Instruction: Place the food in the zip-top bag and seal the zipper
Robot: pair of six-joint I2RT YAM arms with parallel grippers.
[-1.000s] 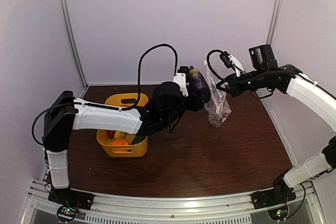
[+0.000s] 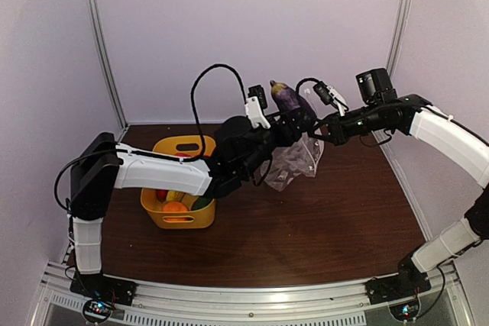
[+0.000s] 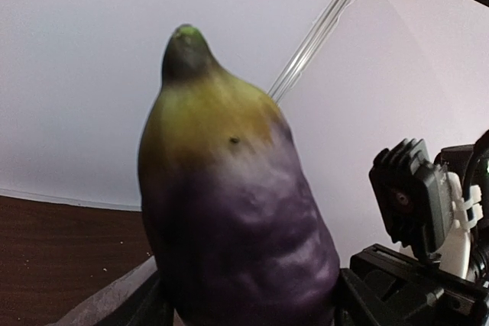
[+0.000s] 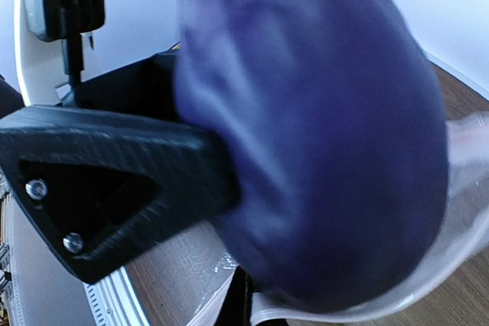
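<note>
A purple eggplant (image 2: 286, 97) with a yellowish end stands tilted in the air at the bag's mouth. My left gripper (image 2: 298, 121) has its fingers spread wide on either side of the eggplant (image 3: 241, 211); how firmly they press does not show. The clear zip top bag (image 2: 292, 164) hangs below, its rim (image 4: 412, 289) curving under and around the eggplant's lower end in the right wrist view. My right gripper (image 2: 318, 132) is shut on that thin rim, its dark fingers (image 4: 235, 299) partly hidden. How deep the eggplant sits in the bag is unclear.
A yellow basket (image 2: 180, 219) with several fruits and vegetables stands on the left of the brown table, partly under my left arm. The front and right of the table are clear. White walls enclose the back and sides.
My left gripper and the eggplant have risen slightly, from beside the bag to its mouth. The right gripper shifted slightly left, and the bag now hangs wider.
</note>
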